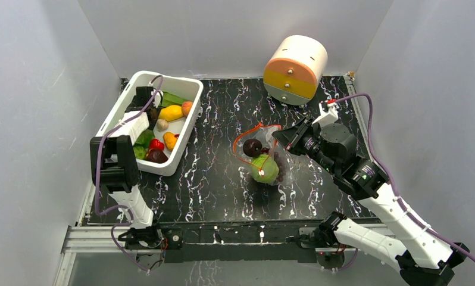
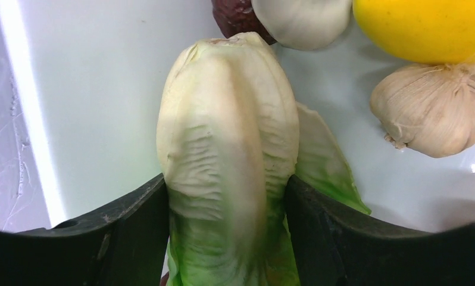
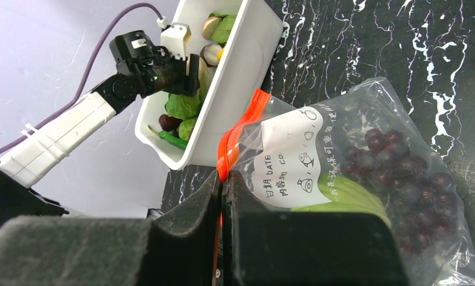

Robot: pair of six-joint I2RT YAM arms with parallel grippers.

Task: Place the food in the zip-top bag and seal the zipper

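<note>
In the white bin [image 1: 184, 140], my left gripper has its fingers on either side of a pale napa cabbage [image 2: 223, 119], touching it; whether it grips firmly is unclear. Garlic [image 2: 428, 110] and a yellow fruit [image 2: 422, 24] lie beside it. My right gripper is shut on the orange-zippered rim of the clear bag [image 3: 419, 238], holding it up. The bag, its mouth open in the top view, holds a green round vegetable [image 1: 263, 171], a dark round item [image 1: 252, 148] and grapes [image 3: 413, 190].
A pastel drawer box [image 1: 294, 68] stands at the back right. The dark marbled table [image 1: 217, 196] is clear between bin and bag. Grey walls enclose the sides and back.
</note>
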